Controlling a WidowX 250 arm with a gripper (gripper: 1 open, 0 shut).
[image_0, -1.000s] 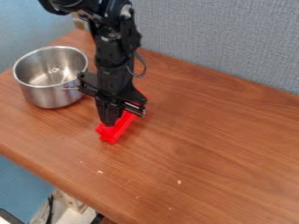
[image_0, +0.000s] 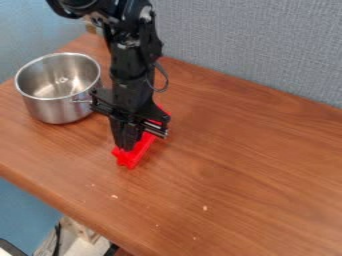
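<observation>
The black robot gripper (image_0: 134, 130) reaches down from the top centre over a red elongated object (image_0: 128, 156) lying on the wooden table, its fingertips at that object's upper part. Whether the fingers are closed on it cannot be told. A steel pot (image_0: 56, 88) stands just left of the gripper.
The wooden table (image_0: 254, 180) is clear to the right and front. A grey fabric wall (image_0: 254, 40) runs along the back. The table's left edge drops to a blue area with pale parts (image_0: 83, 240) at the bottom left.
</observation>
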